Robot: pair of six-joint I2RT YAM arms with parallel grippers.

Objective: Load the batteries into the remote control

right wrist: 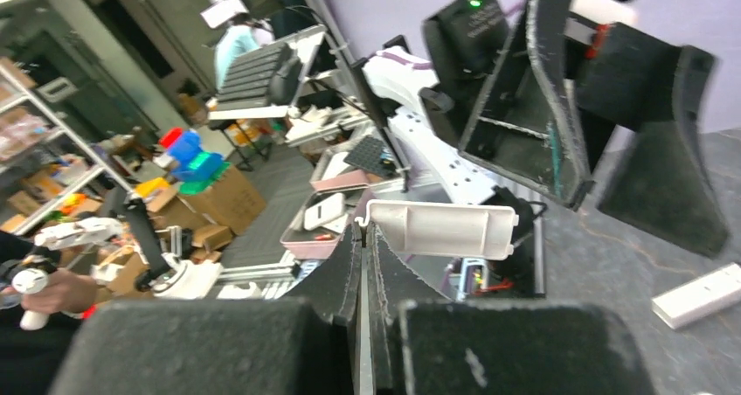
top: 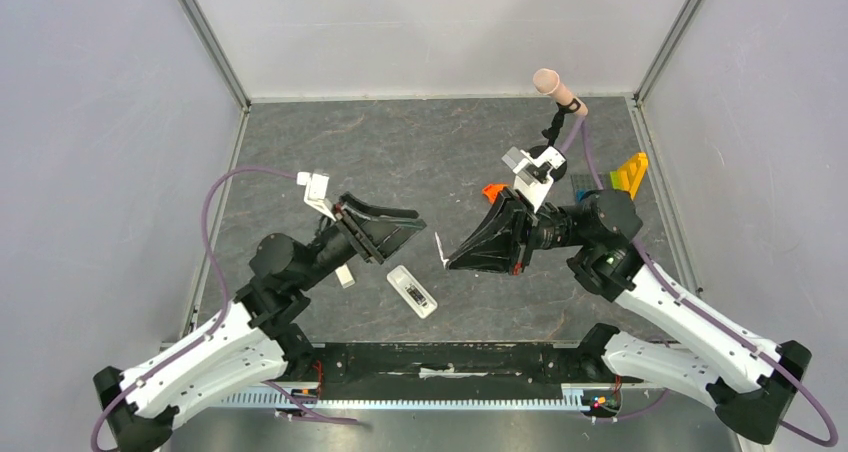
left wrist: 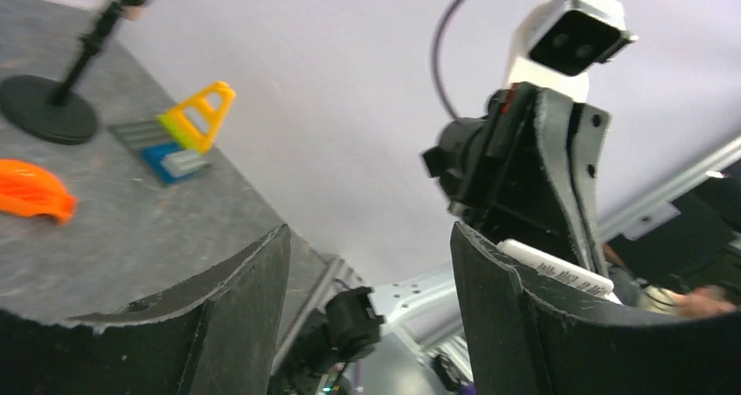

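Note:
The white remote control point(top: 411, 292) lies on the grey floor in the top view, its open battery compartment facing up with something dark inside. My right gripper point(top: 447, 266) is raised to the right of it, shut on a thin white cover point(right wrist: 454, 229). Only one end of that cover is pinched by the fingertips; the rest sticks out sideways. To the left, my left gripper point(top: 402, 240) hangs above the floor, its two fingers point(left wrist: 253, 281) spread and nothing between them. The cover also shows in the left wrist view, edge-on beside the right arm.
A small white box point(top: 345, 275) sits partly beneath the left arm. Towards the back right are an orange piece point(top: 493, 192), a black-based stand point(top: 553, 132) and a yellow block point(top: 630, 173). Bare floor lies behind the left arm.

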